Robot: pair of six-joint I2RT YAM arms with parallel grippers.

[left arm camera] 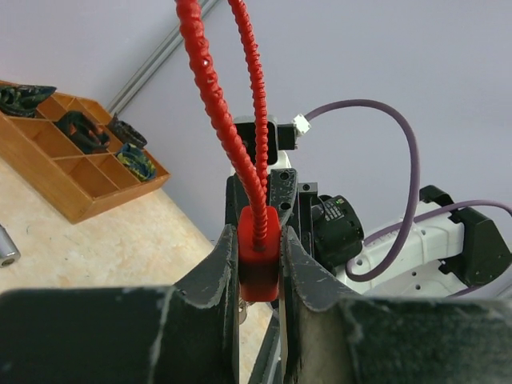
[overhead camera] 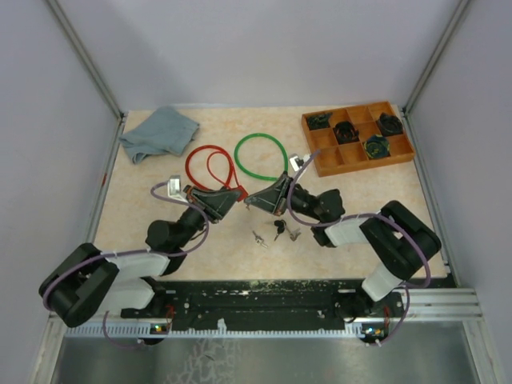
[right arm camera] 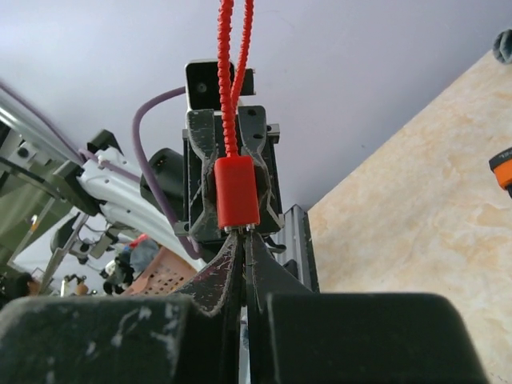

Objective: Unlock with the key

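Note:
The red lock body [left arm camera: 260,276] with its red braided cable is clamped upright between the fingers of my left gripper [overhead camera: 242,194]. Its cable loop [overhead camera: 210,147] rises off the table behind the arm. My right gripper [overhead camera: 251,200] faces it from the right, with its fingers shut. In the right wrist view those fingertips meet just under the lock body [right arm camera: 237,192], close to its lower end. A small metal piece [left arm camera: 242,310] shows below the lock, and a glint of it appears at the right fingertips from above; I cannot tell whether the fingers grip it.
Several keys lie on the table, some silver [overhead camera: 260,239], one with a black head [overhead camera: 279,227]. A green cable lock [overhead camera: 260,135] is behind the grippers. The wooden compartment tray [overhead camera: 330,162] stands back right, the blue-grey cloth [overhead camera: 160,132] back left. The table front is clear except for the keys.

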